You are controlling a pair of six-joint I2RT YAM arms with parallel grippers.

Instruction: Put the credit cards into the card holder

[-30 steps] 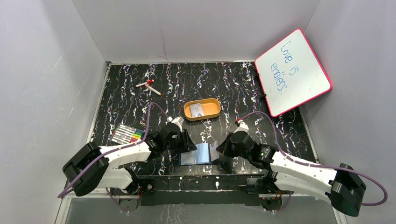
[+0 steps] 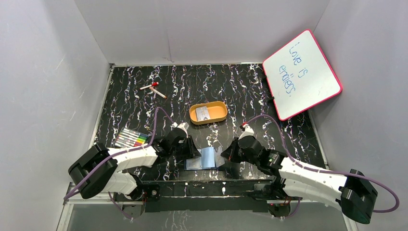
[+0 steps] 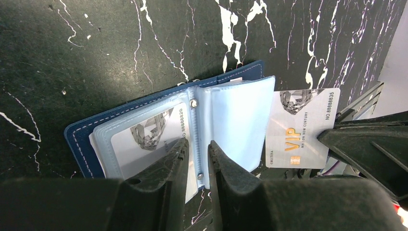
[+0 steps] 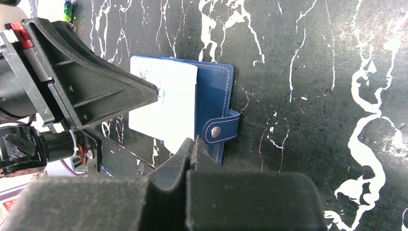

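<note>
The dark blue card holder [image 3: 82, 133] lies spread on the table, with clear light-blue sleeves [image 3: 235, 120]. A silver card [image 3: 151, 137] shows inside its left sleeve. My left gripper is shut on the holder, its fingers on either side of the sleeves' snapped spine. At the holder's right edge, my right gripper is shut on a white VIP card [image 3: 300, 130]. That card stands beside the right sleeve's outer edge in the left wrist view; whether its edge is inside cannot be told. The card is barely visible in the right wrist view.
An orange tray [image 2: 221, 117] behind the holder contains more cards [image 2: 202, 113]. Markers [image 2: 131, 138] lie at the left, and two loose ones [image 2: 158, 92] at the back left. A whiteboard [image 2: 303, 77] leans at the right. The table right of the holder is clear.
My right gripper and its card went slightly left toward the sleeve. My left gripper has shifted only slightly at the holder.
</note>
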